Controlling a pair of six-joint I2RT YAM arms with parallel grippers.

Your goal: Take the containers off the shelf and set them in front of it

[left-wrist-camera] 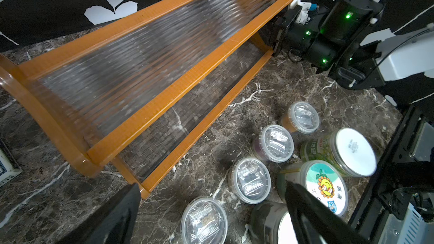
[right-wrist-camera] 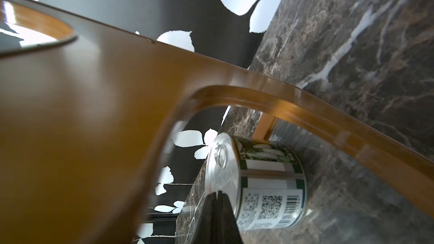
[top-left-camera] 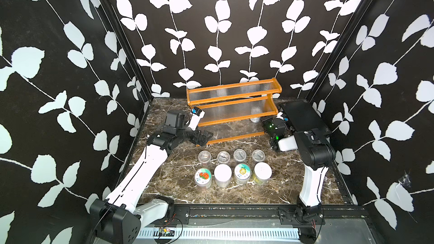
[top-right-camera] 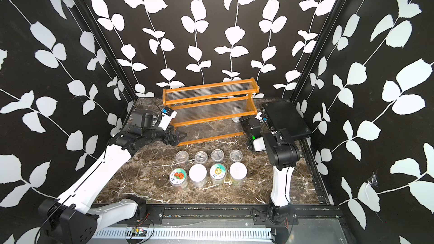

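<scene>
A tin with a pull-tab lid and a green-and-white label (right-wrist-camera: 271, 185), likely the seed jar, shows through the cutout of the shelf's side panel in the right wrist view. From above, part of the tin (top-left-camera: 255, 119) is visible at the shelf's right end on the lower level. The orange-framed shelf (top-left-camera: 235, 119) has clear ribbed panels. My right gripper is shut beside that right end, its fingertips overlapping the view of the tin with nothing visible between them. At the left end, my left gripper stands open and empty in front of the shelf.
Four-like rows aside, several small clear-lidded cups (top-left-camera: 239, 155) and several larger lidded jars (top-left-camera: 222, 175) stand on the marble table in front of the shelf. A flat black box (top-left-camera: 305, 116) lies right of the shelf. Bare marble separates cups and shelf.
</scene>
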